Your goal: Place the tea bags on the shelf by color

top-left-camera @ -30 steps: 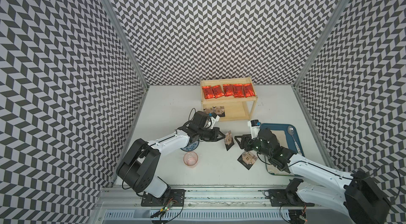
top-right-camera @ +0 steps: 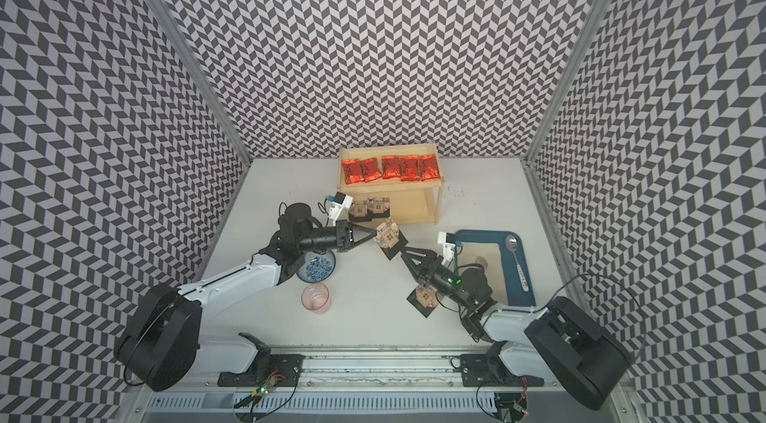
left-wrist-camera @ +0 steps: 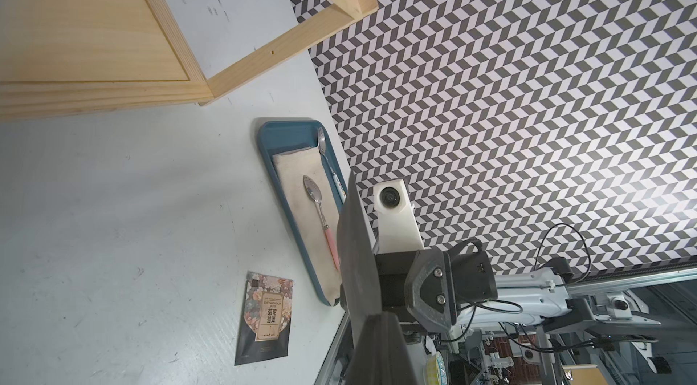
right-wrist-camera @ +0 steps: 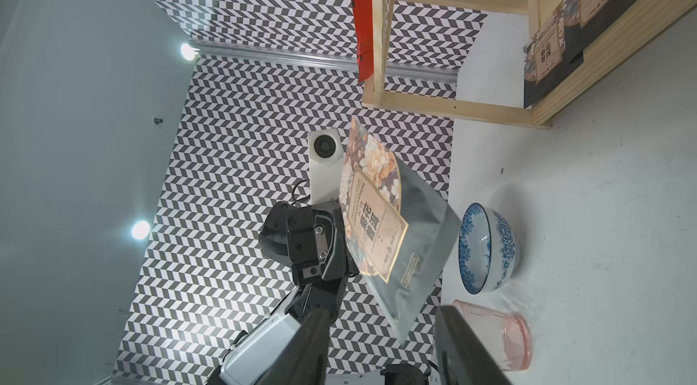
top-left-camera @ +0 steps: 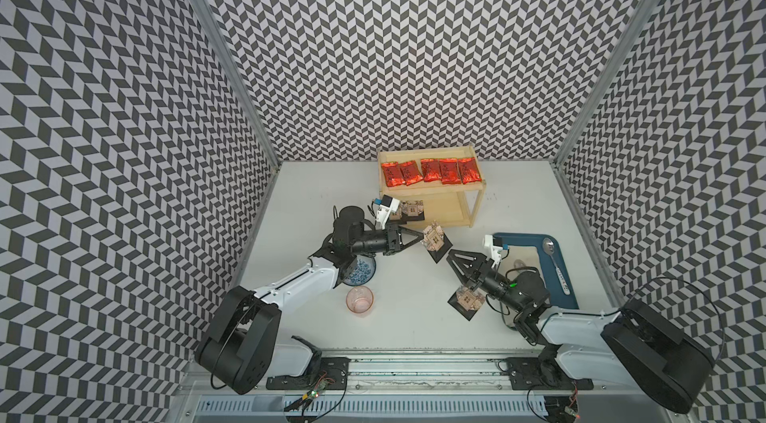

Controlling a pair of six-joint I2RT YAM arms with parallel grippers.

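Observation:
My left gripper (top-left-camera: 420, 237) is shut on the edge of a black, flower-patterned tea bag (right-wrist-camera: 395, 225), which hangs tilted above the table. From the left wrist view this bag (left-wrist-camera: 355, 254) appears nearly edge-on. Facing its lower corner is my right gripper, its fingers apart and not closed on the bag. Another black bag (left-wrist-camera: 265, 318) lies flat on the table beneath the right arm. The wooden shelf (top-left-camera: 447, 211) carries a row of red tea bags (top-left-camera: 431, 170) on top. Black bags (top-right-camera: 369, 209) lie at the left of its lower level.
Under the left arm is a blue-patterned bowl (right-wrist-camera: 488, 248), with a pink cup (top-left-camera: 360, 300) in front of it. A blue tray (left-wrist-camera: 272, 139) with a cloth and two spoons stands at the right. The shelf's lower right side is bare.
The left gripper has moved back toward the shelf with the bag, whose printed face now shows more. My right gripper has turned and shifted slightly, staying near the bag.

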